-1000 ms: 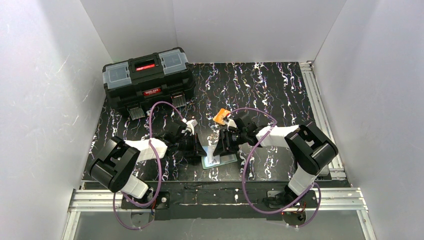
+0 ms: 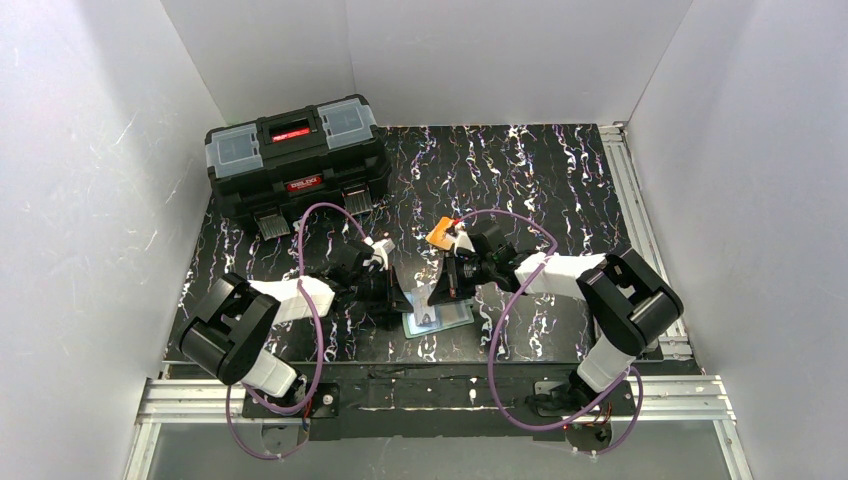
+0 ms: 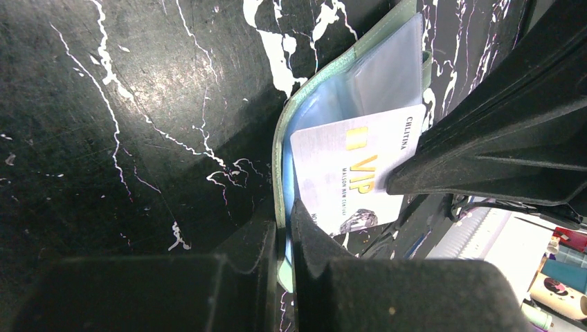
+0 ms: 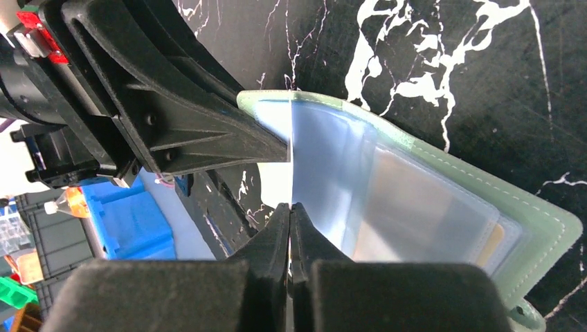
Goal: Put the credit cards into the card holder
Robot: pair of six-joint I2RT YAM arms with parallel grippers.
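Observation:
The card holder [image 2: 456, 315] lies on the table, green-edged with clear bluish pockets. My left gripper is shut on its left edge, the green border running between the fingers. A white VIP credit card [image 3: 336, 162] stands tilted over the holder in the left wrist view, its left side against the blue pocket; whether its edge is inside cannot be told. My right gripper is shut on this card, seen edge-on as a thin white line down to the fingertips. Both grippers [image 2: 434, 299] work close together above the holder.
An orange item [image 2: 441, 233] lies behind the right gripper. A large black toolbox [image 2: 297, 160] fills the back left. Free table stretches across the back right. Another card-like edge [image 4: 493, 243] shows in the holder's right pocket.
My right arm has shifted slightly to the right, and the card's tilt looks different from above. The left arm and the holder have stayed in place.

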